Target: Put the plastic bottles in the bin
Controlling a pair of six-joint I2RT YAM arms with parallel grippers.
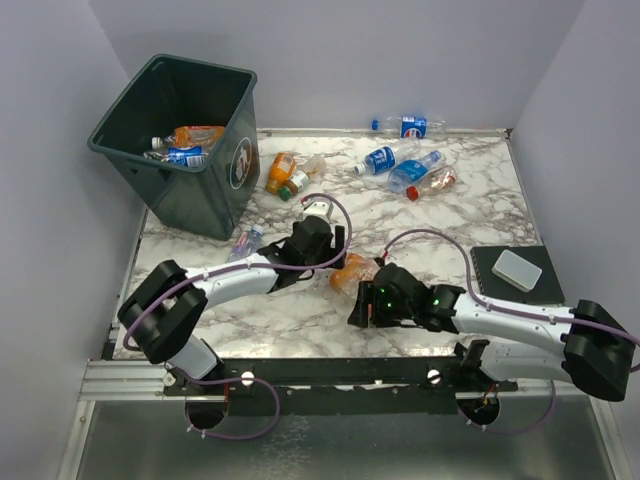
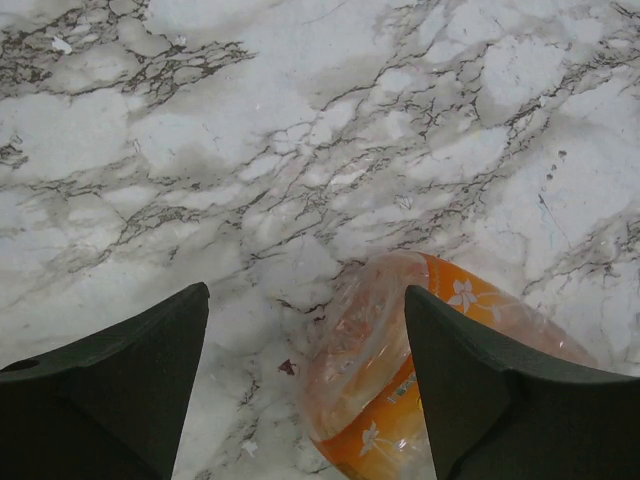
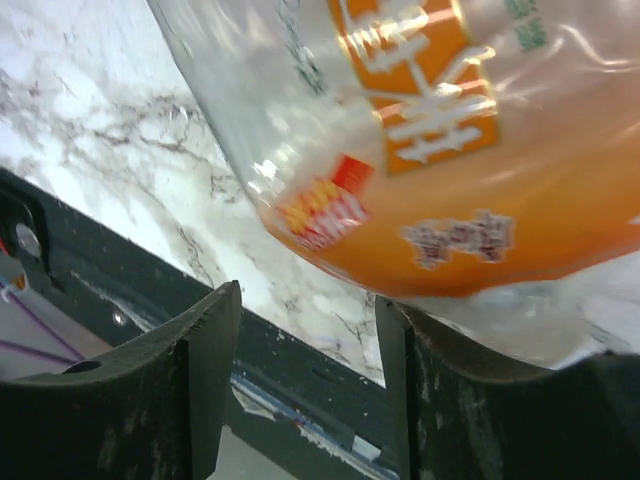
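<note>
A clear bottle with an orange label (image 1: 352,270) lies on the marble between my two grippers. My left gripper (image 1: 330,250) is over its upper-left end; in the left wrist view the fingers are open, the right one over the bottle and the left one over bare marble beside it. My right gripper (image 1: 370,305) is low at the bottle's near end, open, with the orange label (image 3: 450,200) just beyond its fingertips. The dark green bin (image 1: 180,110) at back left holds several bottles. Several more bottles (image 1: 410,170) lie at the back, and a clear one (image 1: 247,243) lies just behind my left arm.
A black pad (image 1: 530,260) with a white object (image 1: 517,270) on it is at the right. Walls border the table at the back and sides. The dark front edge (image 1: 330,370) runs just below the grippers.
</note>
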